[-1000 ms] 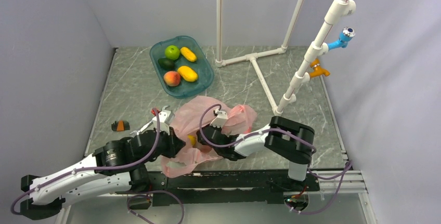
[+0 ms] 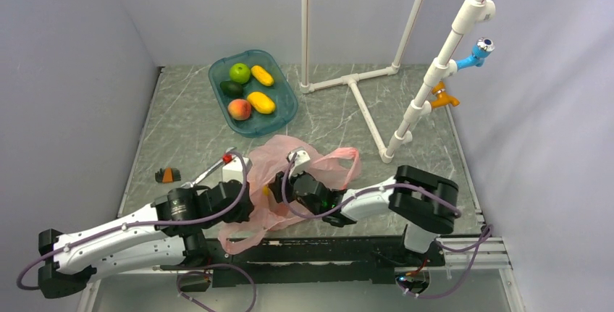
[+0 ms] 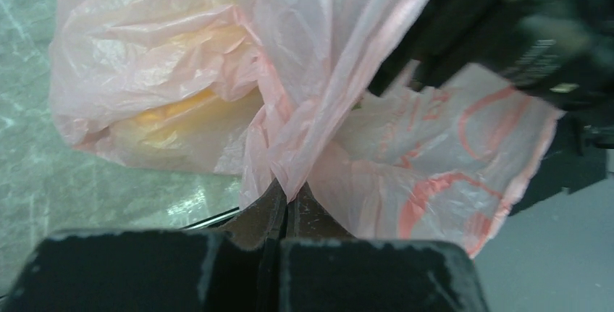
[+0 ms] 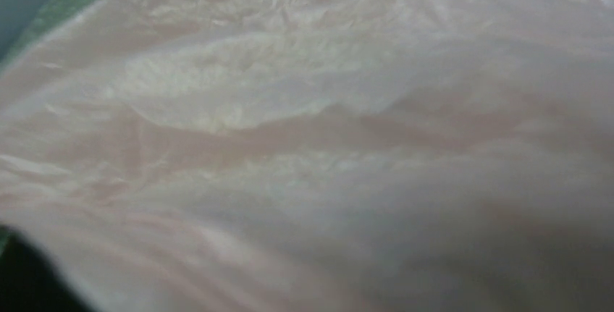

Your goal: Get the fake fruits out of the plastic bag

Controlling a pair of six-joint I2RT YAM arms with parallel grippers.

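Observation:
The translucent pink plastic bag [image 2: 271,154] lies crumpled at the front middle of the table. In the left wrist view my left gripper is shut on a gathered fold of its film. A yellow fruit [image 2: 266,190] shows in the bag's mouth in the top view and as a yellow blur through the film in the left wrist view. Beside that fruit, my right gripper [image 2: 278,187] reaches into the opening from the right. Whether it is open or shut does not show clearly, as pink film fills nearly all of the right wrist view.
Behind the bag stands a teal basket [image 2: 291,116] with a green apple [image 2: 240,73], a peach [image 2: 240,110], a dark green fruit [image 2: 232,89] and two yellow fruits. White pipes [image 2: 369,116] rise at the right. An orange-and-black item [image 2: 167,175] lies far left.
The left gripper has shifted a little right and the bag's film moved with it.

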